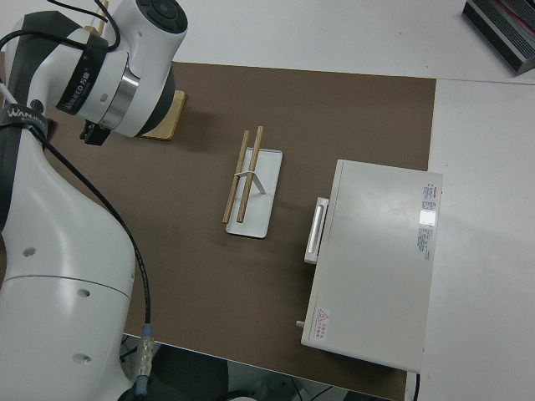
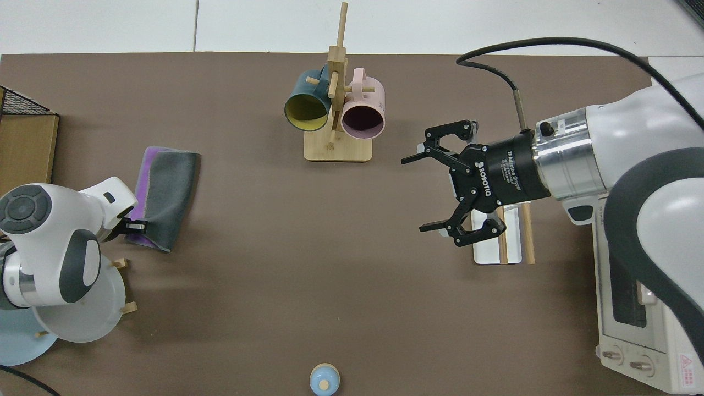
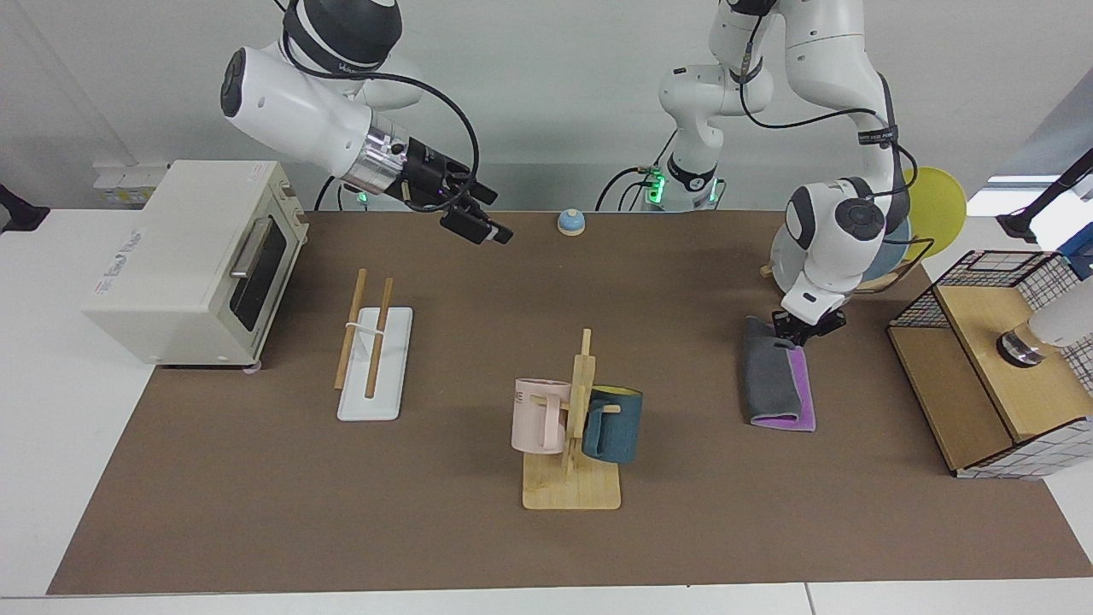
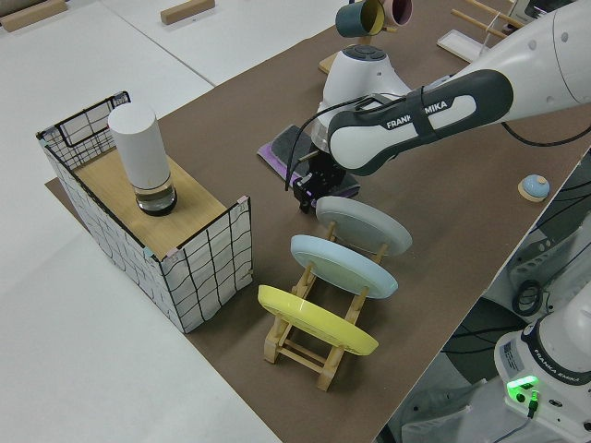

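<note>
My left gripper (image 2: 135,225) is down at the folded grey-and-purple cloth (image 2: 170,198), beside the plate rack with its plates (image 2: 79,310). In the right-side view its black body sits on the cloth (image 4: 277,148); whether the fingers hold fabric is hard to tell. My right gripper (image 2: 412,192) hangs in the air at the right, its two fingers wide apart with nothing between them, left of a white board with wooden bars (image 2: 485,251).
A wooden tree (image 2: 336,152) holds a teal mug (image 2: 303,109) and a pink mug (image 2: 363,119) at the back. A wire-sided shelf (image 3: 963,410) stands beyond the cloth. A small toaster oven (image 3: 174,266) and a blue round object (image 2: 324,380) are also present. The middle is clear.
</note>
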